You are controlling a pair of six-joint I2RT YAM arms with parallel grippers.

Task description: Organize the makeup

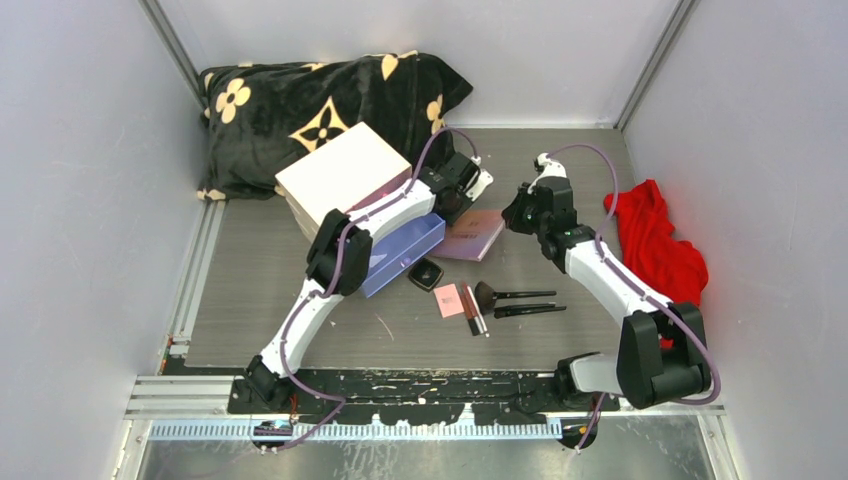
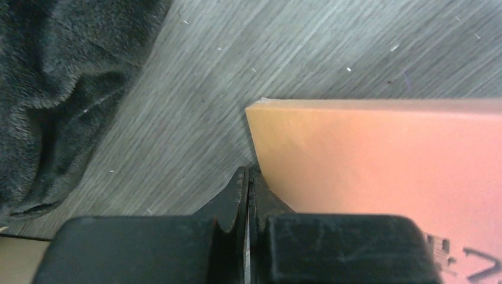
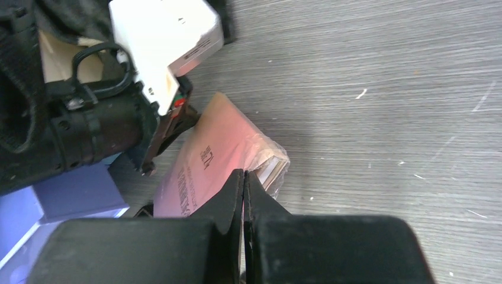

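A flat peach-to-purple palette (image 1: 463, 240) in clear wrap leans tilted beside the open blue drawer (image 1: 405, 250), its right edge raised. At its upper right corner my right gripper (image 1: 507, 222) is shut; in the right wrist view, loose clear wrap at the palette (image 3: 207, 148) corner meets the fingertips. My left gripper (image 1: 455, 215) reaches over the drawer to the palette's far left side. Seen from the left wrist, the left gripper is shut with nothing visible between its tips, right against the palette's (image 2: 379, 160) edge. A black compact (image 1: 426, 274) sits by the drawer's corner.
Below the palette lie a pink square (image 1: 448, 300), several slim pencils (image 1: 472, 310) and dark brushes (image 1: 525, 294). A cream box (image 1: 345, 170) stands behind the drawer, with a black pillow (image 1: 330, 105) at the back. Red cloth (image 1: 655, 240) lies at right.
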